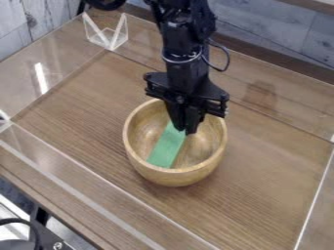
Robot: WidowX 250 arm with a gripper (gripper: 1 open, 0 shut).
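Observation:
A round wooden bowl (202,162) sits on the wooden table, holding a flat green object (166,147). My black gripper (186,125) hangs over the back part of the bowl, its lower tips above the upper end of the green object. Whether it is open or shut, or touching that object, I cannot tell.
Bare wooden table (265,171) surrounds the bowl. A clear V-shaped object (107,29) stands at the back left. A black cable lies at the front left corner. A grey panel edges the table at the back right.

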